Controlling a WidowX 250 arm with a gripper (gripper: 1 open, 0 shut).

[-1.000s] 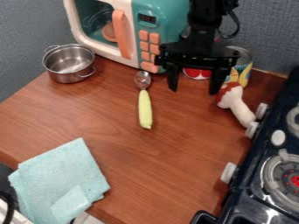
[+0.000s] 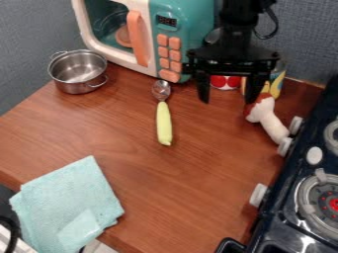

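My black gripper (image 2: 226,87) hangs over the back of the wooden counter, in front of the toy microwave (image 2: 169,44), its fingers apart with nothing visible between them. Just behind it are red-and-white round items (image 2: 220,82) and a can (image 2: 275,81), partly hidden. A white toy with a red end lies to the right. A spoon (image 2: 161,90) and a yellow corn-like item (image 2: 164,125) lie left of the gripper.
A steel pot (image 2: 77,74) sits at the back left, a folded light-blue cloth (image 2: 66,203) at the front left. A black stove (image 2: 297,208) fills the right side. The middle of the counter (image 2: 145,173) is clear.
The gripper has shifted very slightly at the back of the counter. The other objects appear unmoved.
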